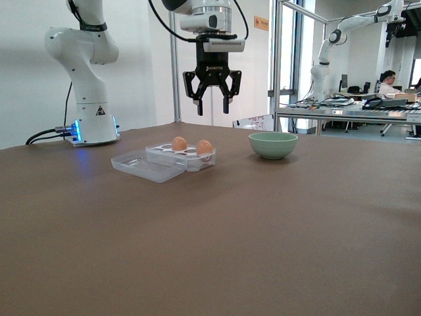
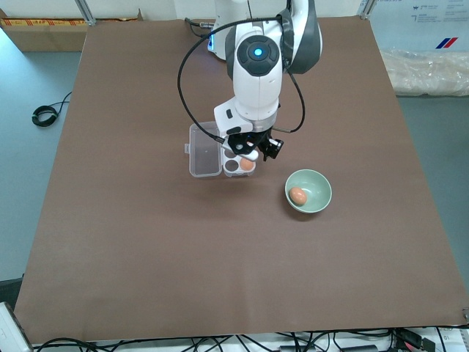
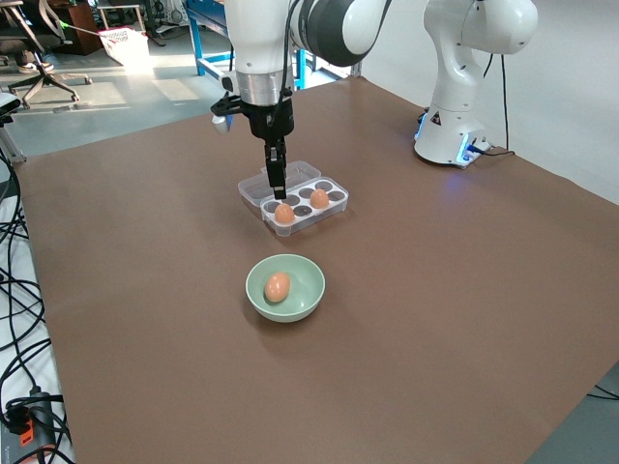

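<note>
My gripper hangs open above the egg tray, its two black fingers apart with nothing between them. The clear tray stands beside its open lid, holding two brown eggs; in the left view the gripper partly hides it. A green bowl sits nearer the table's front, beside the tray, with one egg lying in it, also visible in the right view.
The brown table is clear around the tray and bowl. The arm's base stands at the back, with cables running to it. More cables lie beyond the table's front edge.
</note>
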